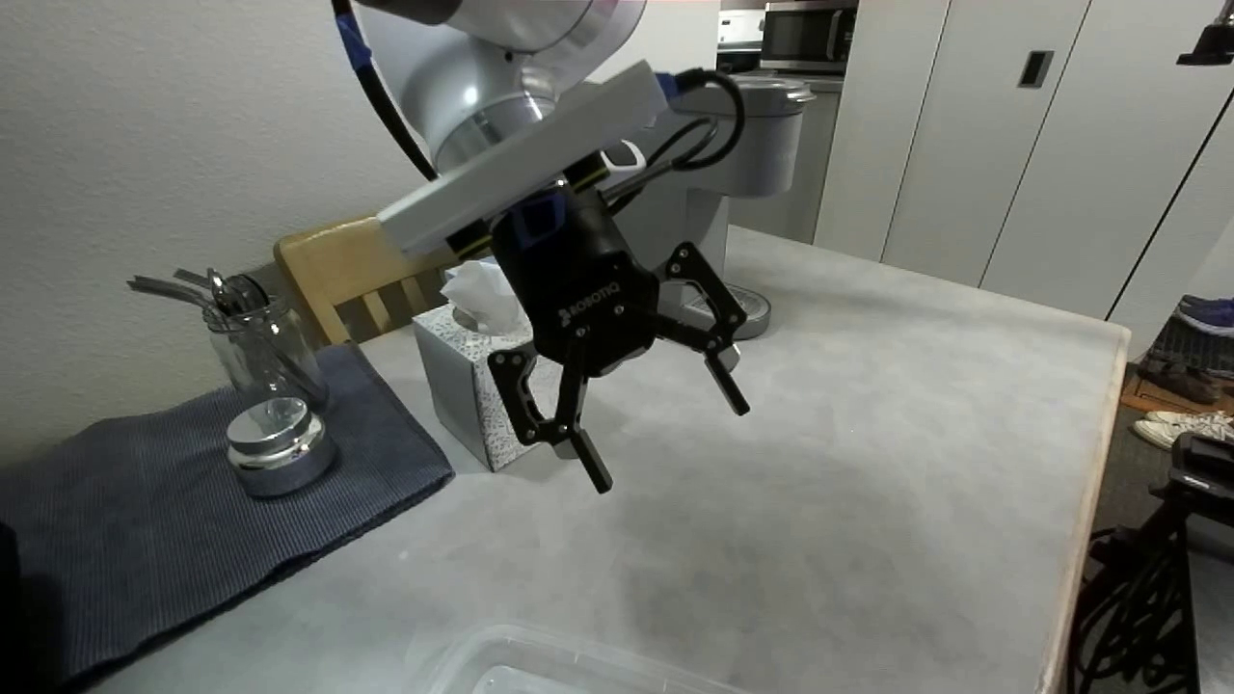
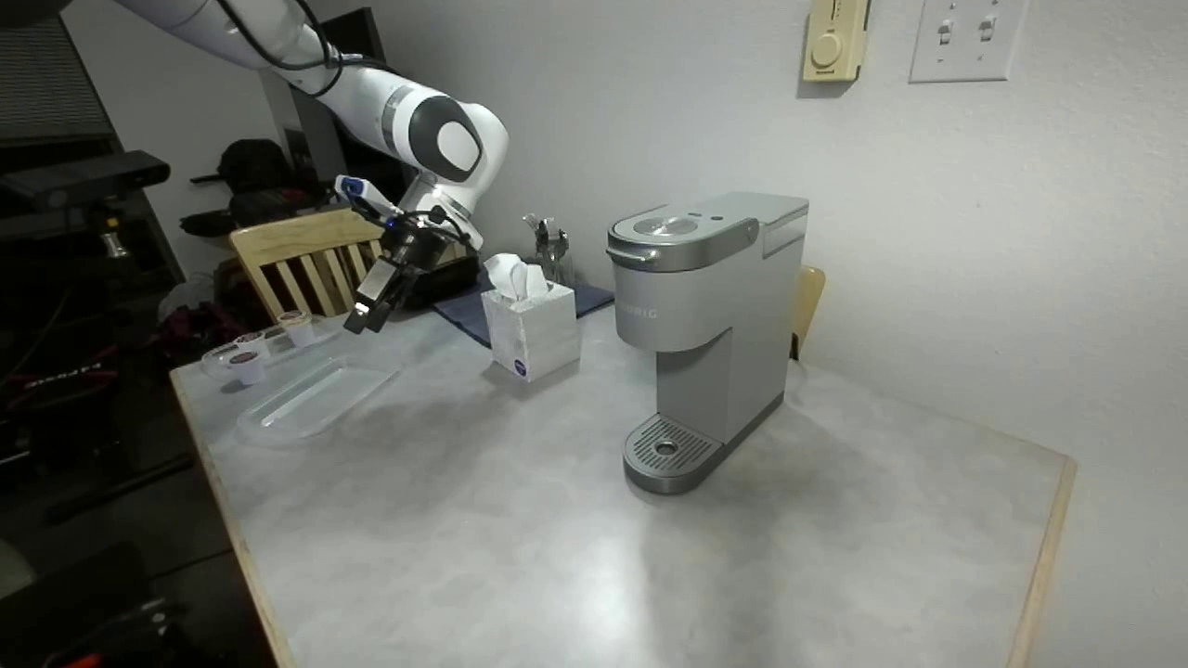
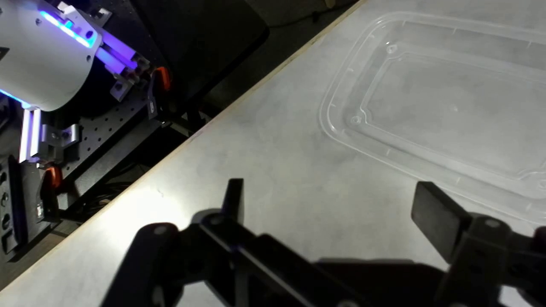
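Observation:
My gripper (image 1: pixel 676 446) hangs above the table with its fingers spread wide, open and empty. In the wrist view only bare table shows between the two fingertips. A clear plastic lid or shallow tray (image 3: pixel 460 107) lies flat to the upper right there, apart from the fingers. Exterior view 2 shows the whole clear tray (image 2: pixel 317 401) on the table, with several small coffee pods (image 2: pixel 247 366) behind it to the left. The grey coffee maker (image 2: pixel 713 323) stands at the wall side, its top closed and its drip tray (image 2: pixel 668 447) empty.
A tissue box (image 2: pixel 535 334) sits between the arm and the coffee maker. On the blue placemat (image 1: pixel 150 509) are a jar of cutlery (image 1: pixel 260 347) and a silver-lidded container (image 1: pixel 278 445). The table's middle and front are clear.

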